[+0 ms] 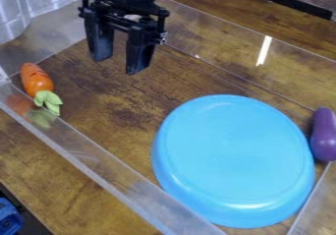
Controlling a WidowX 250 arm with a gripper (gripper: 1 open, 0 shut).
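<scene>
My black gripper [118,44] hangs at the top centre-left of the camera view with its two fingers parted and nothing visible between them. Below and left of it lies an orange toy carrot [35,80] with a pale green top. A large light-blue round plate or lid [231,160] fills the lower right. At the right edge lies a purple toy eggplant [323,136].
Clear plastic walls [118,180] border the wooden work surface [132,111]. A small blue object [7,219] shows at the bottom-left corner. The middle of the surface, between gripper and plate, is clear.
</scene>
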